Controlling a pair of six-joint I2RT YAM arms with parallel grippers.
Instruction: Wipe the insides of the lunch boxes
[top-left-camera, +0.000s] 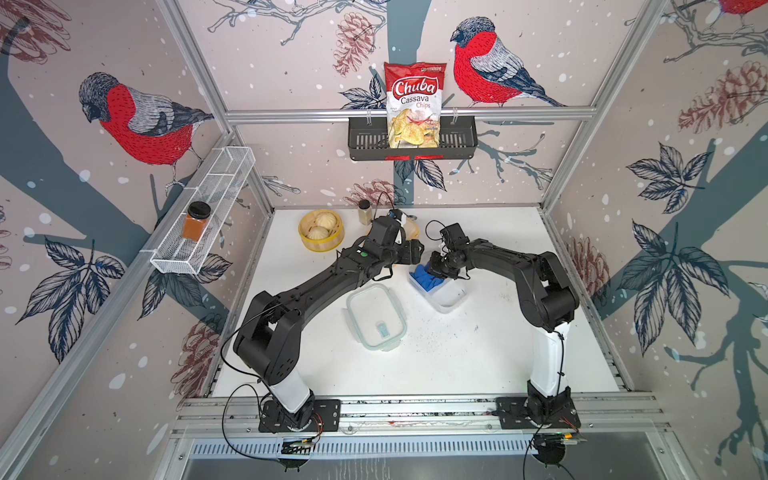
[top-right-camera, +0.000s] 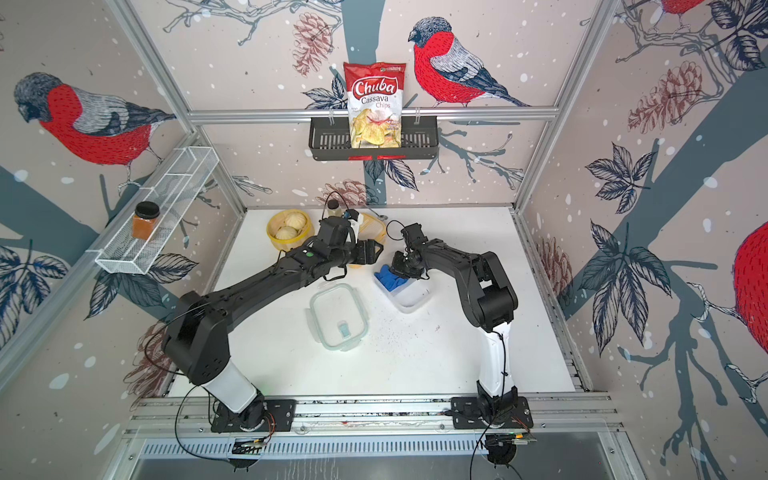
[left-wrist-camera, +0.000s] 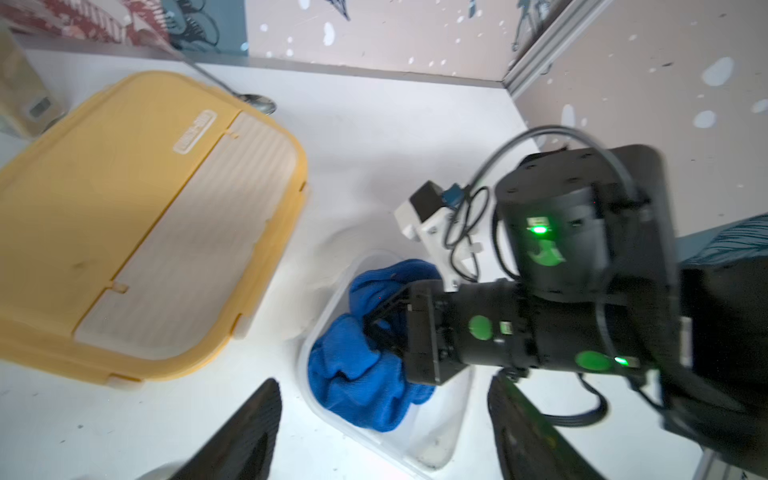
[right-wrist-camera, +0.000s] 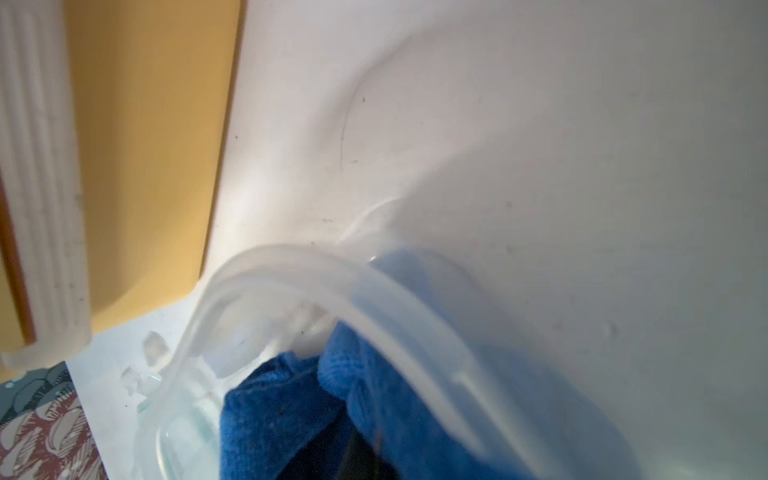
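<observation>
A clear plastic lunch box (top-left-camera: 450, 302) stands on the table right of centre, with a crumpled blue cloth (left-wrist-camera: 360, 376) inside it toward its far left end. My right gripper reaches into the box, shut on the cloth; in the right wrist view, folds of the blue cloth (right-wrist-camera: 280, 408) mostly hide its fingertips. Raised left of the box, my left gripper (top-left-camera: 412, 253) is open and empty, its fingers (left-wrist-camera: 248, 436) spread wide in the left wrist view. A clear lid with a pale green rim (top-left-camera: 377, 317) sits to the front left.
Behind the left gripper lies a yellow box with a white panel (left-wrist-camera: 184, 232), a spoon (left-wrist-camera: 260, 102) beside it. A yellow steamer of buns (top-left-camera: 321, 232) and a spice jar (top-left-camera: 365, 212) stand at the back. The front table carries scattered specks.
</observation>
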